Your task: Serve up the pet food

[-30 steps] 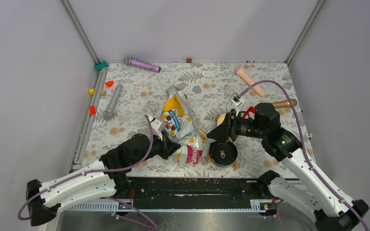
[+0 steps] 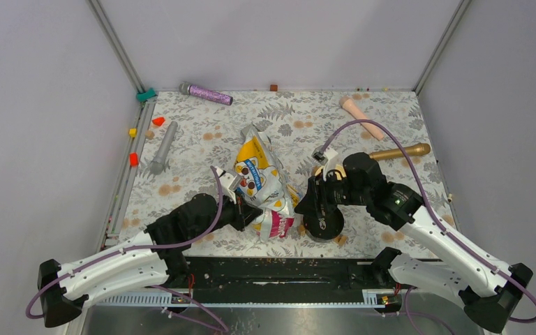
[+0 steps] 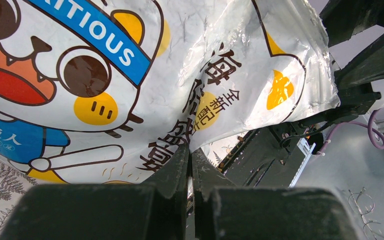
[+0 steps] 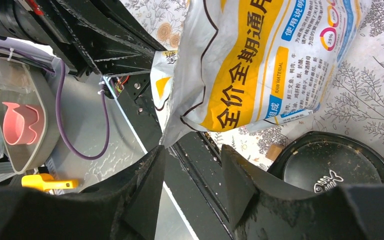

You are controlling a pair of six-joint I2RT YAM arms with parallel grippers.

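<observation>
The pet food bag (image 2: 257,171), white and yellow with a cartoon face, is in the middle of the top view, its near end raised. My left gripper (image 2: 257,213) is shut on the bag's edge; in the left wrist view the printed film (image 3: 150,125) gathers into the meeting fingertips (image 3: 182,167). My right gripper (image 2: 299,209) stands open just right of the bag, nothing between its fingers. In the right wrist view a free corner of the bag (image 4: 250,65) hangs just beyond the fingertips (image 4: 157,155). The black bowl (image 2: 323,223) with a fish mark sits partly under the right gripper.
Microphone-like sticks lie around: purple (image 2: 209,94), grey (image 2: 163,148), pink (image 2: 361,117) and gold (image 2: 408,151). A small wooden block (image 2: 340,239) lies beside the bowl. Free table shows at the back middle.
My right gripper has moved left and toward the near side, closer to the bag and partly over the bowl. The left arm and the bag look unmoved.
</observation>
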